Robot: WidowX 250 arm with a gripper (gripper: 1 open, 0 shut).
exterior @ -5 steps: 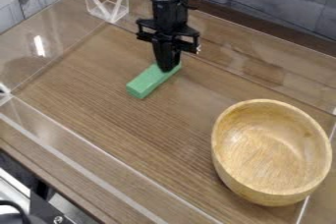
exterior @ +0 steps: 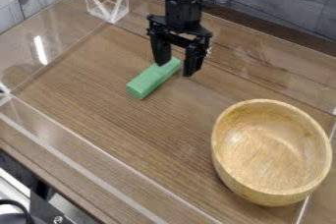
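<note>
The black robot arm reaches down from the top centre to the gripper (exterior: 174, 52), whose fingers are spread open just above the wooden table near a green block (exterior: 152, 81). The green block lies at a slant, its upper end close to the left finger. I cannot tell whether they touch.
A large pale wooden bowl (exterior: 269, 147) sits at the lower right. Clear plastic brackets stand at the table's left and upper-left edges. The left and lower middle of the table are bare.
The gripper has turned and spread wider, its fingers now showing on either side above the upper end of the green block. The block and bowl look unmoved.
</note>
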